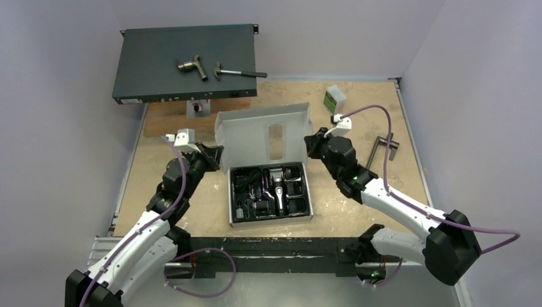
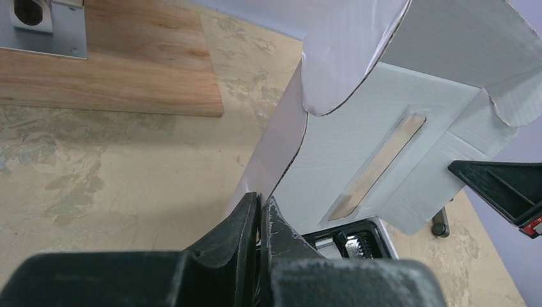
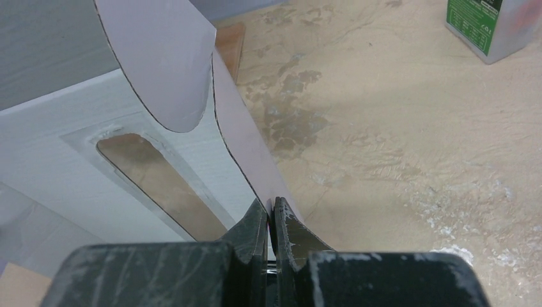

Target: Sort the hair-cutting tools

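Note:
A white cardboard box (image 1: 271,220) stands at the middle of the table, its lid (image 1: 246,137) raised toward the back. In its black insert lie a hair clipper (image 1: 278,190) and several attachments, dark against dark. My left gripper is shut at the lid's left side flap (image 2: 271,144); the thin edge runs in between its fingertips. On the opposite side my right gripper is likewise shut, with the right side flap's (image 3: 246,141) edge passing between the tips. Both fingertips partly hide the cardboard they meet.
A dark rack unit (image 1: 185,61) carrying a hammer (image 1: 240,73) and a metal fitting (image 1: 195,66) stands at the back left. Beyond my right gripper are a green-and-white carton (image 1: 334,99) and a metal tool (image 1: 381,148). Bare table (image 1: 153,198) lies beside the box.

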